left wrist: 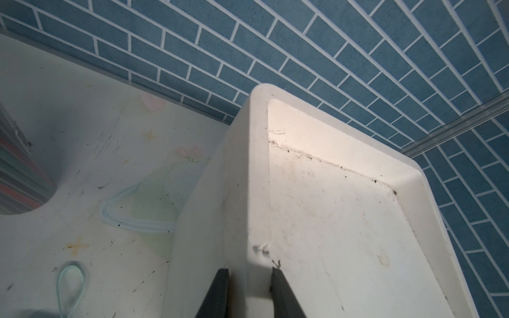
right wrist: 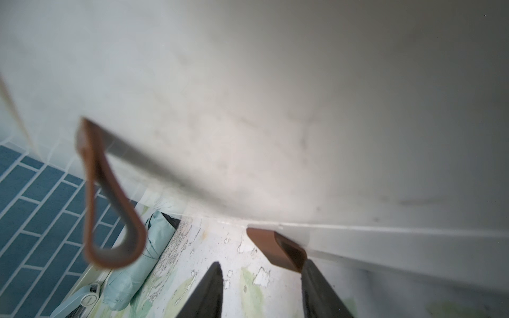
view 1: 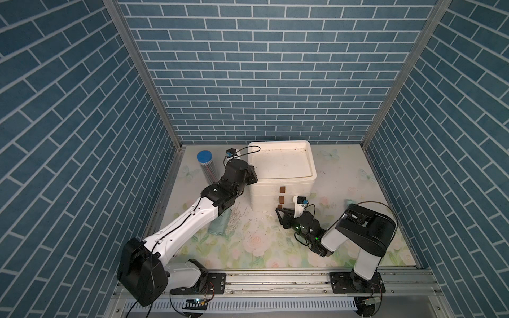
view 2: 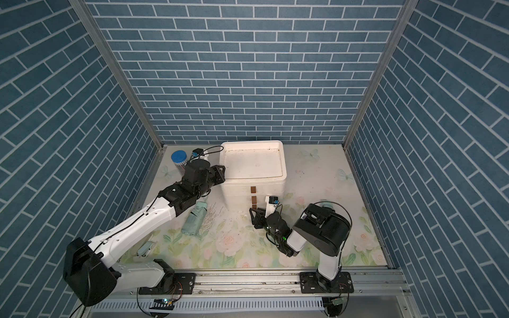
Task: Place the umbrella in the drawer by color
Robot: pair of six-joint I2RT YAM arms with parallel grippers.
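A white drawer box [view 1: 281, 161] with brown pull tabs on its front [view 2: 253, 189] stands mid-table. My left gripper is shut on the box's left top rim, seen in the left wrist view. At the box's lower front, my right gripper is part open, its fingers just short of a brown loop tab [right wrist: 273, 249]; nothing is between them. A second tab [right wrist: 114, 222] hangs nearby. The pale teal folded umbrella [view 2: 194, 218] lies on the table left of the box, in front of the left arm.
A clear cylinder with a blue lid [view 2: 178, 157] stands at the back left, beside the box. A small grey object [view 2: 145, 249] lies at the front left. The table right of the box is clear but for a small teal object partly hidden behind the right arm.
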